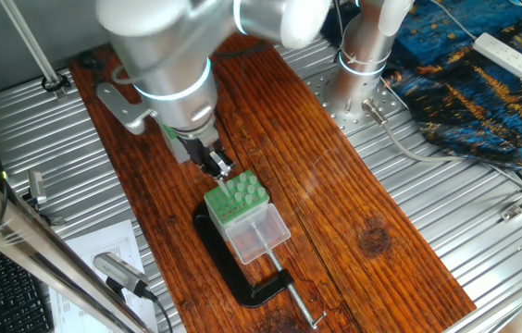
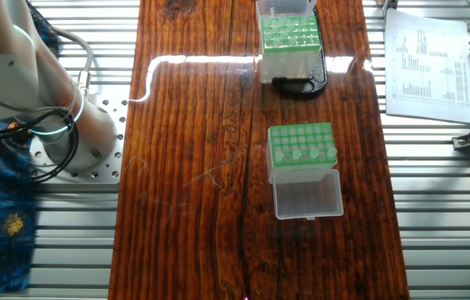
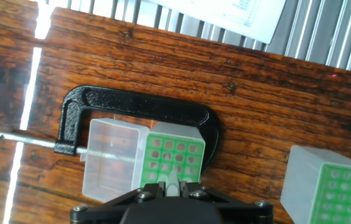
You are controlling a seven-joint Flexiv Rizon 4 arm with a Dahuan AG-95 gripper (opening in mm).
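Observation:
My gripper (image 1: 219, 168) hangs just above the green-topped rack (image 1: 236, 194) held by the clamp. Its fingers are closed on a slim translucent pipette tip (image 3: 172, 185), which points down towards the rack's top. In the wrist view the tip stands between the black fingers and overlaps the near part of the green grid (image 3: 174, 151); whether its end touches a hole cannot be told. Several clear tips (image 1: 250, 188) stand in this rack, and its transparent lid (image 1: 259, 233) is folded open. The gripper is out of frame in exterior view 2.
A black C-clamp (image 3: 141, 102) runs around the rack, its screw (image 3: 32, 140) sticking out past the lid. A second green-topped rack (image 2: 302, 150), lid open, has a row of tips along one edge. Much of the wooden board (image 2: 185, 167) is bare.

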